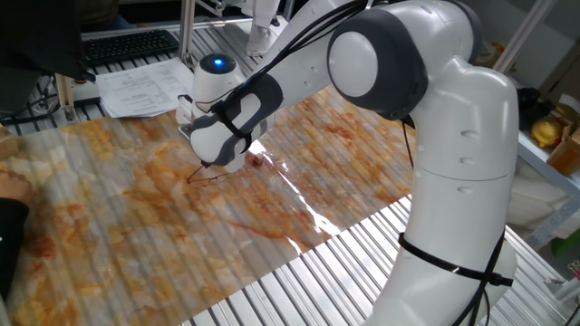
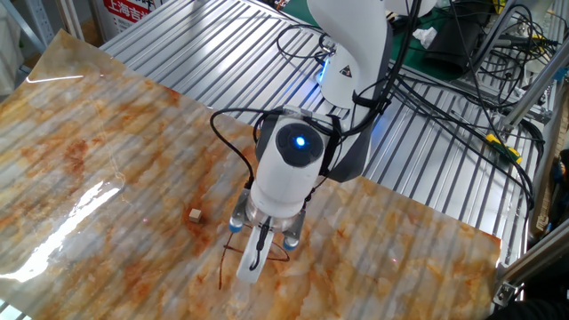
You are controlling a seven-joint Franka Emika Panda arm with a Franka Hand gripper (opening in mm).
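Observation:
A thin dark brown wire-like frame, perhaps a pair of glasses [image 2: 221,274], lies on or just above the marbled sheet, partly under my gripper [image 2: 263,236]. Two blue-tipped grey parts stand apart on either side of the hand, and a white piece with a black cable covers the middle between them. Whether the fingers touch the frame is hidden. In the first exterior view the same thin frame [image 1: 193,176] pokes out below the hand, whose fingers are out of sight behind the arm. A small pale cube [image 2: 196,215] sits on the sheet beside the hand.
The marbled sheet [image 1: 109,244] is mostly bare around the hand. Papers [image 1: 145,89] and a keyboard [image 1: 131,45] lie beyond its far edge. A person's hand [image 1: 14,187] rests at the left edge. Loose cables [image 2: 520,169] hang at the right.

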